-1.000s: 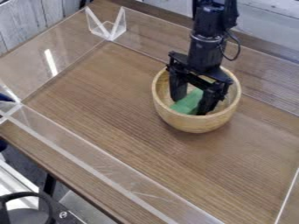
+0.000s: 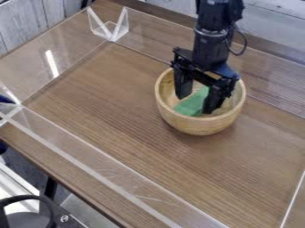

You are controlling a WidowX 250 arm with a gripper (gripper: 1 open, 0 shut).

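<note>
A black gripper (image 2: 201, 80) on a dark arm reaches down from the top into a round beige bowl (image 2: 201, 126), its fingers spread open over the rim and interior. Inside the bowl lies a green object (image 2: 192, 104), partly hidden behind the gripper. I cannot tell whether the fingers touch it.
The wooden table (image 2: 95, 98) is mostly clear to the left and in front. A clear angular object (image 2: 109, 28) stands at the back left. Dark cables or parts lie off the table at the lower left.
The gripper has shifted slightly within the area over the bowl. The bowl and the green object are in about the same place.
</note>
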